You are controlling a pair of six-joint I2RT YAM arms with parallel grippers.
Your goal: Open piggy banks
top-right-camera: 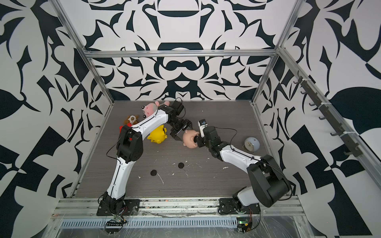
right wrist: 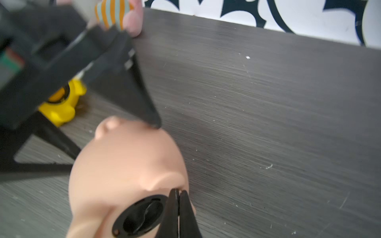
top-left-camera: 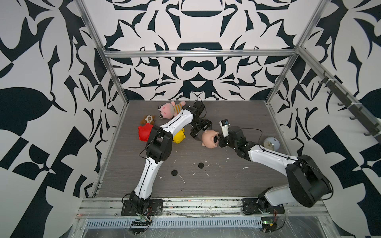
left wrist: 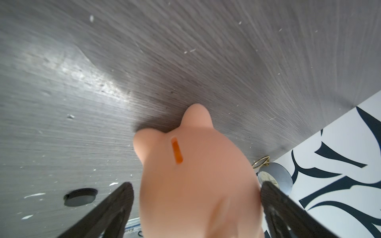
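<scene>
A peach piggy bank [top-left-camera: 209, 138] lies on its side at the table's centre, its black stopper [right wrist: 137, 216] facing my right gripper. In the left wrist view its coin slot [left wrist: 177, 150] shows. My left gripper [top-left-camera: 201, 129] stands open around the pig's far part, its fingers beside the body. My right gripper is shut, its tips at the pig's underside just beside the stopper, with nothing visible between them.
Yellow [top-right-camera: 158, 134] and red [top-left-camera: 144, 132] piggy banks, a pink pig [top-left-camera: 168, 111] and a brown toy [top-right-camera: 131, 119] lie left and behind. Two loose black discs [top-left-camera: 201, 165] lie in front. A round pale object [top-left-camera: 271, 143] sits at the right edge.
</scene>
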